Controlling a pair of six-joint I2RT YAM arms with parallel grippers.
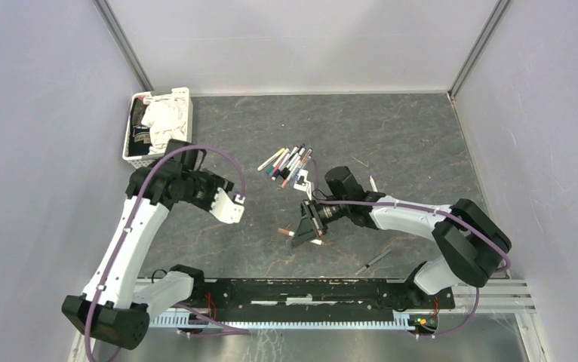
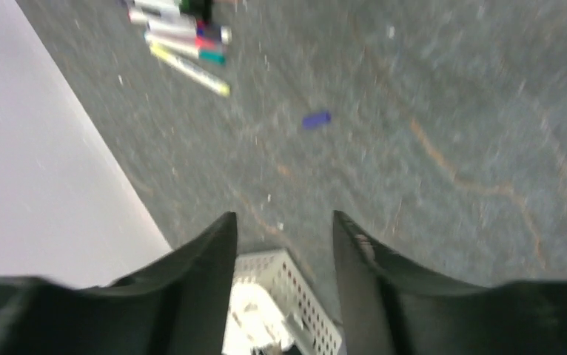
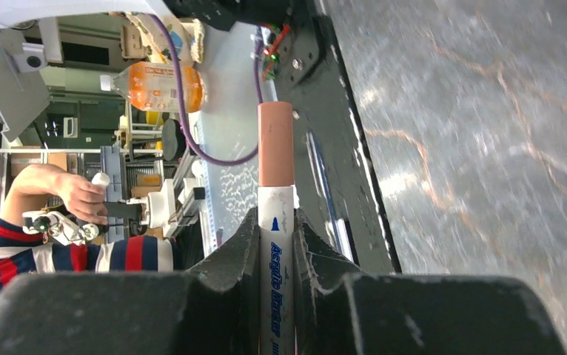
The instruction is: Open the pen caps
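Observation:
My right gripper is shut on an orange marker (image 3: 276,144) with a white barrel, held upright in the right wrist view; in the top view it is low right of centre, with the marker's ends sticking out on either side. My left gripper is part open above the floor near the basket, nothing seen between its blurred fingertips. A cluster of markers (image 1: 278,160) lies at the centre back; a yellow pen (image 2: 189,70) is at its edge. A small blue cap (image 2: 316,119) lies apart from them.
A white basket (image 1: 139,161) with cloth stands at the back left. Grey pens (image 1: 373,262) lie at the front right, a white one (image 1: 373,182) at right. The dark rail (image 1: 233,298) runs along the front edge; the right rear floor is mostly clear.

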